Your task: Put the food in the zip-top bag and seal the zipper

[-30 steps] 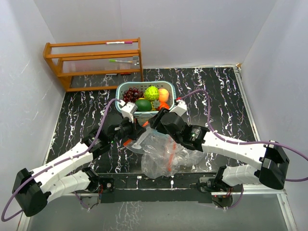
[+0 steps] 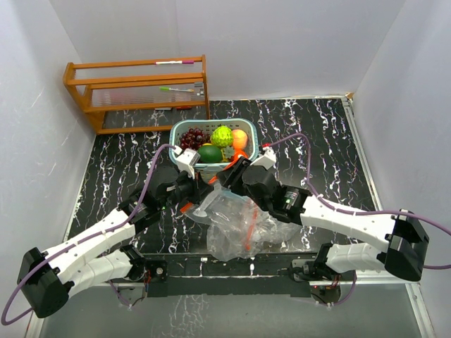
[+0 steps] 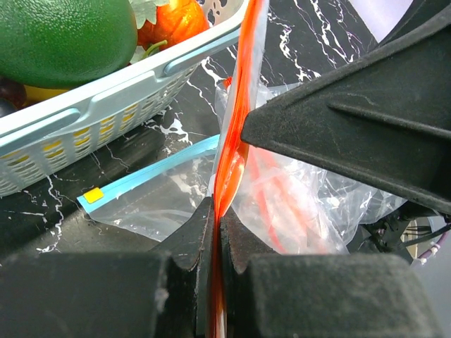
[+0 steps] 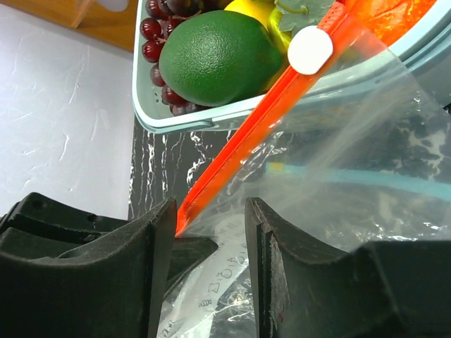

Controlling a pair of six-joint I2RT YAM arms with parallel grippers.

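Observation:
A clear bag (image 2: 243,225) with an orange zipper (image 4: 232,158) lies in front of the basket (image 2: 250,155) of food, which holds grapes (image 4: 151,51), an avocado (image 4: 218,60) and other produce. My left gripper is shut on the orange zipper strip, which stands up from its fingertips. My right gripper is open beside that strip, its fingers spread around part of the bag's film; one finger reaches across the left wrist view. A white round slider (image 4: 310,49) sits at the strip's upper end.
A wooden rack (image 2: 134,79) with pens stands at the back left. A blue-zippered bag edge (image 3: 155,167) lies on the dark marble surface. The counter at the back right is clear.
The right arm has shifted slightly to the right over the last moment. The left arm stays nearly still at the zipper.

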